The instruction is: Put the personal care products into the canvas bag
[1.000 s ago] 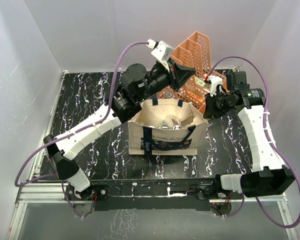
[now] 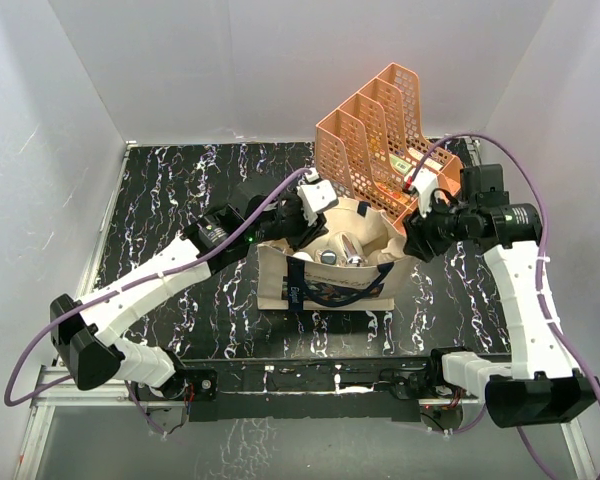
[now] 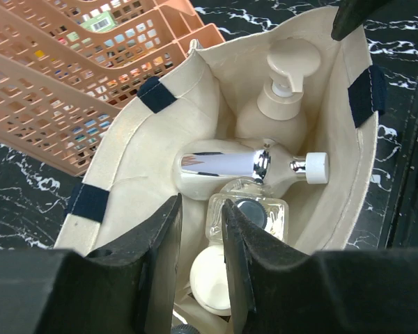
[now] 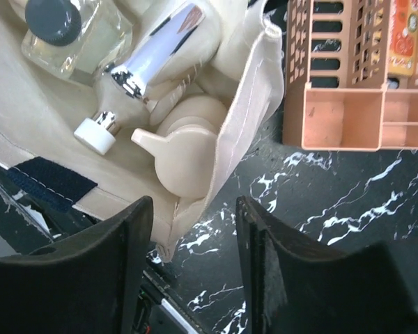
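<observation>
The canvas bag (image 2: 325, 285) stands mid-table. Inside are a pump bottle (image 3: 268, 118), a white-capped bottle with a silver band (image 3: 216, 167), a clear square bottle (image 4: 73, 49) and a white round item (image 3: 209, 278). My left gripper is over the bag's left part, fingers part open, nothing visible between them. My right gripper is at the bag's right end, near the upright edge beside the pump bottle, fingers apart with nothing clearly held.
An orange plastic rack (image 2: 365, 130) with several compartments stands behind the bag to the right, small packets inside. Bare marble table (image 2: 160, 200) lies to the left and at the front right.
My left gripper has come down and left, from above the rack into the bag's opening. My right gripper has shifted slightly toward the front.
</observation>
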